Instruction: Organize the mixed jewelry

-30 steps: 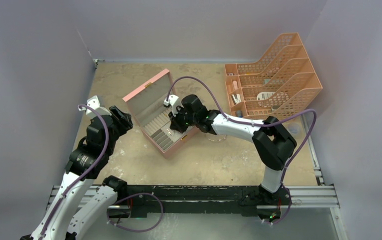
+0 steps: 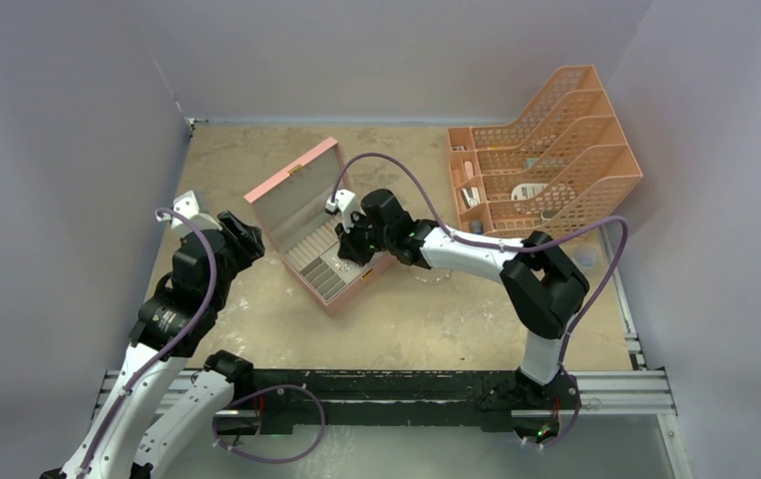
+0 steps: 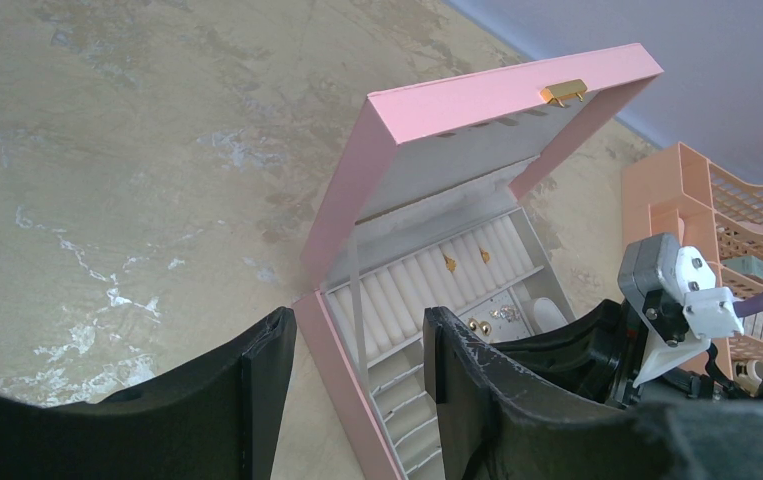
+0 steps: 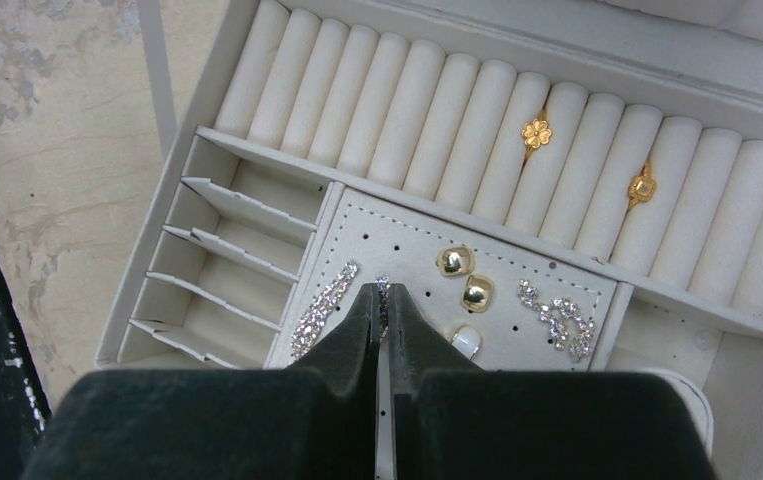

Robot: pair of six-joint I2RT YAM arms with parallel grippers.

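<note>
The pink jewelry box (image 2: 273, 190) stands open; gold rings (image 4: 535, 132) sit among the white rolls. On the padded panel lie square gold earrings (image 4: 477, 293), a white earring (image 4: 464, 341) and sparkly strands (image 4: 322, 310). My right gripper is shut over the panel, its tips at a thin sparkly piece; whether that piece is between them or beneath, I cannot tell. My left gripper hangs to the left of the box, fingers apart with nothing between them.
An orange organizer (image 2: 585, 180) with small items stands at the back right. A chain lies below the right arm. The table (image 2: 386, 329) is clear at the front and far left.
</note>
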